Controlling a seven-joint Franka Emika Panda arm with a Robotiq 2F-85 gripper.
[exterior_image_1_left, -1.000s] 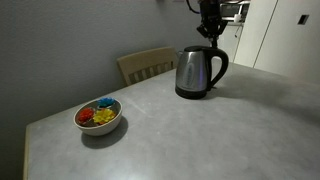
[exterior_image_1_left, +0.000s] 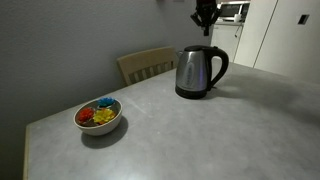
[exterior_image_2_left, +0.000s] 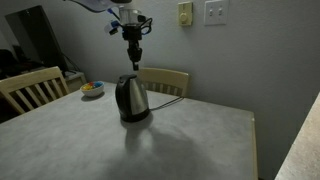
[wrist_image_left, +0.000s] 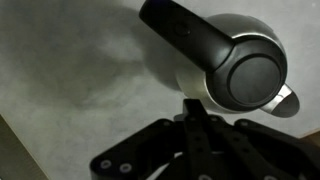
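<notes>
A steel kettle (exterior_image_1_left: 195, 72) with a black lid, base and handle stands upright on the grey table, its lid shut. In the wrist view I look down on the kettle's black lid (wrist_image_left: 254, 79) and its handle (wrist_image_left: 185, 30). Above the kettle hangs my gripper (exterior_image_2_left: 136, 69), pointing down and clear of the lid. In the wrist view its fingertips (wrist_image_left: 193, 106) are together, with nothing visible between them.
A white bowl (exterior_image_1_left: 98, 129) holds red, yellow and blue items on the table. Wooden chairs (exterior_image_1_left: 146, 66) stand at the table's edges. A cord (exterior_image_2_left: 168, 103) runs behind the kettle. Much of the tabletop (exterior_image_2_left: 75, 140) is bare.
My gripper has risen away from the kettle's top and shifted slightly left in exterior view 1. The kettle and the bowl stay where they were.
</notes>
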